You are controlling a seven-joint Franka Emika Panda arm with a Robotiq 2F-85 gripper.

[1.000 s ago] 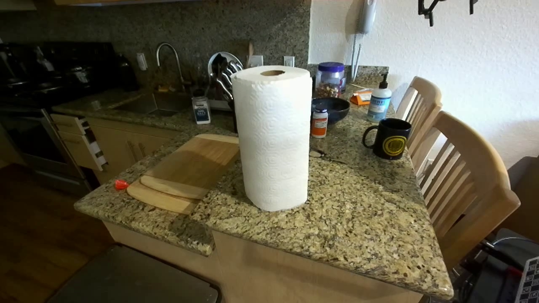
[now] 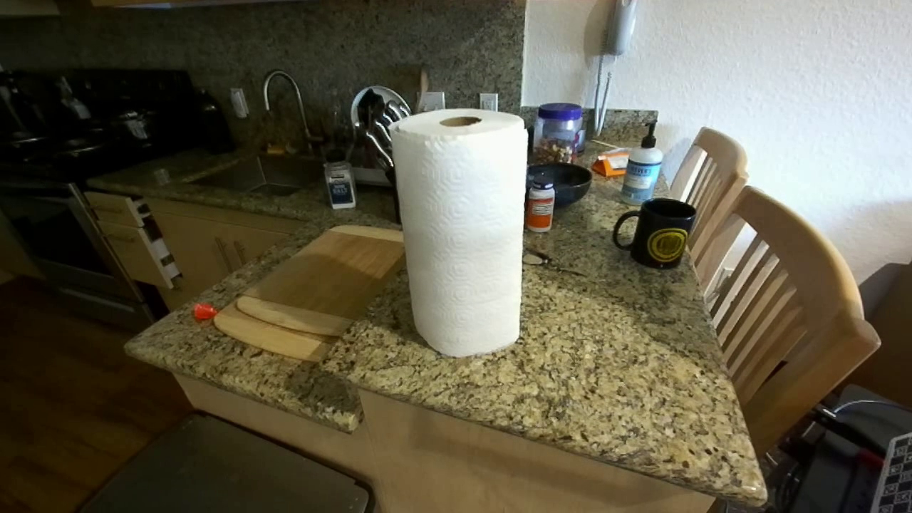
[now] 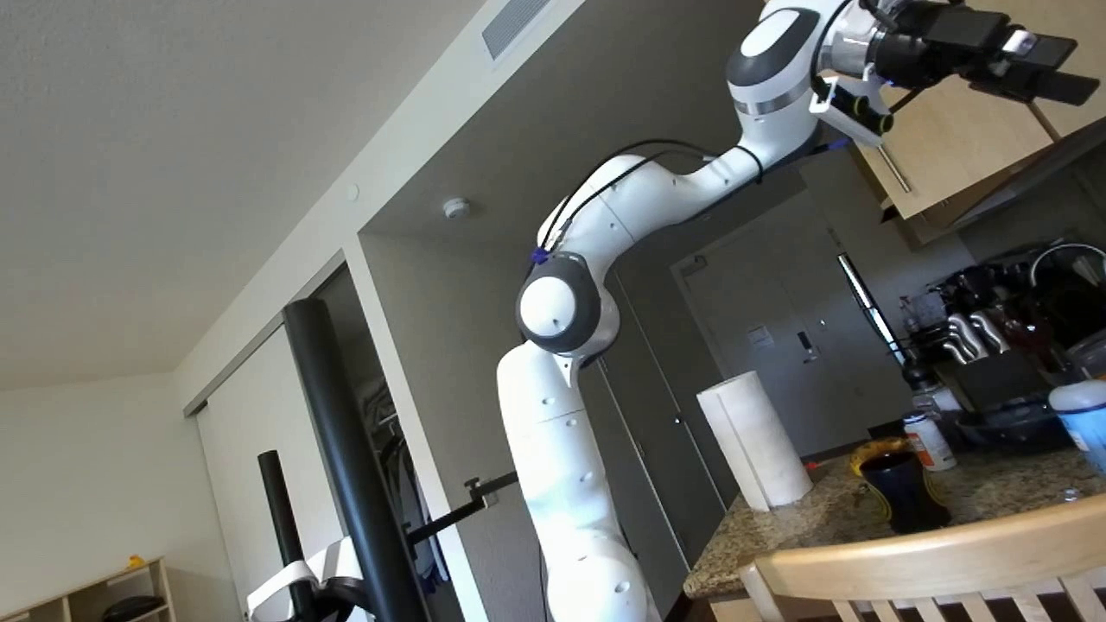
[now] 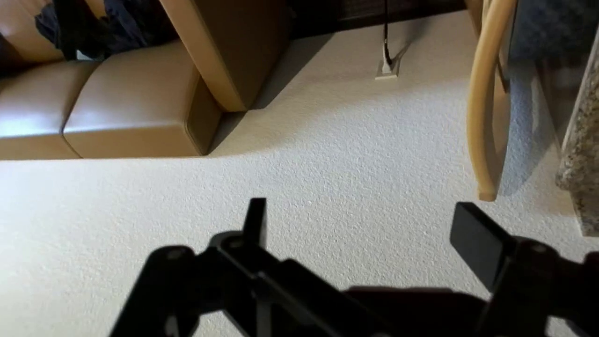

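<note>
High above the counter, my gripper [image 3: 1073, 71] is raised at the top right of exterior view 2. In the wrist view its two black fingers [image 4: 481, 241] stand wide apart, with only bare wall showing between them. Exterior view 1 does not include it. A white paper towel roll [image 2: 462, 239] stands upright near the counter's front edge. Behind it and to the right are a black mug [image 2: 667, 235] with a yellow emblem, a white bottle with an orange label [image 2: 539, 208], a dark bowl [image 2: 568, 183] and a soap pump bottle [image 2: 641, 171].
Two wooden cutting boards [image 2: 316, 278] lie left of the roll, beside a small red item [image 2: 204, 312]. Wooden chairs [image 2: 795, 299] line the counter's right side. The granite counter [image 2: 598, 385] is bare at front right.
The counter items look unmoved.
</note>
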